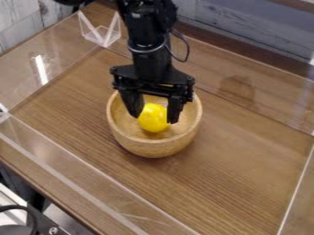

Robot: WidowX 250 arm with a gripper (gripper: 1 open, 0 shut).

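Note:
A round wooden bowl (pixel 154 144) sits near the middle of the table with a yellow ball-like object (pixel 153 117) inside it. The black gripper (pixel 153 107) hangs down from the arm over the bowl, its two fingers spread either side of the yellow object's top, so it stands open. Whether the fingertips touch the object cannot be told.
The wooden table (pixel 240 179) is clear to the right and front of the bowl. A clear plastic piece (pixel 101 23) stands at the back left. A white wall edges the back, and a black cable lies at the lower left.

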